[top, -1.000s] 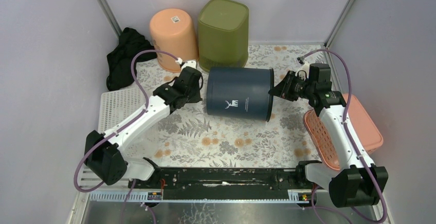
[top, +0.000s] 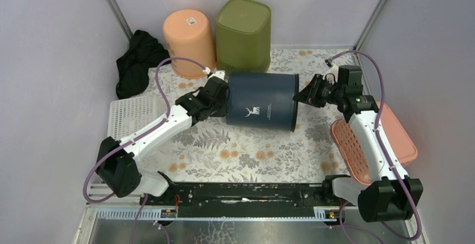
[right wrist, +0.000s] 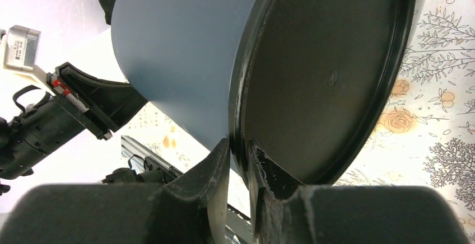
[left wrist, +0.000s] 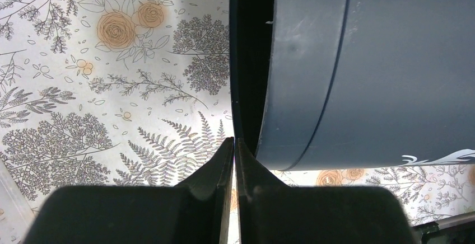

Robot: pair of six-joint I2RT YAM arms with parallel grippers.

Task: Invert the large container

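Note:
The large dark blue container [top: 262, 99] is on its side between my arms, white deer logo upward in the top view. Its flat, closed black base [right wrist: 330, 81] faces right. Towards the left, a strip of dark inside [left wrist: 253, 48] shows at its open end. My left gripper is shut on the thin rim there. On the opposite end, my right gripper pinches the raised edge of the base, with that edge between its fingers. Whether the container touches the table is hard to tell.
An orange bin [top: 189, 42] and a green bin [top: 243, 34] stand upside down behind the container, the green one very near it. A black cloth [top: 140, 65] and white basket [top: 131, 118] lie left; an orange basket [top: 354, 149] is right. Patterned table [top: 246, 157] is free in front.
My left gripper has moved right, from beside the container's open end to its rim, and closed up the gap. The container shifted slightly; my right arm barely moved.

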